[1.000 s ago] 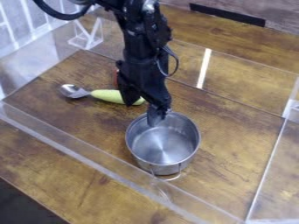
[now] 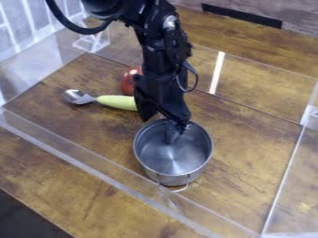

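My black gripper [image 2: 159, 110] hangs over the back rim of a steel pot [image 2: 174, 160], just right of a pale yellow-green object [image 2: 117, 102], which it partly hides. Its fingers are dark and hard to make out; I see nothing held between them. A metal spoon [image 2: 77, 97] lies left of the yellow-green object. Part of a red round object [image 2: 130, 80] shows behind the arm.
The wooden table [image 2: 69, 149] is walled by clear plastic panels along the front left and right. Bare table lies left of the pot and to the right behind the arm.
The gripper and arm have shifted slightly, and more of the red object now shows. The pot and spoon look about where they were.
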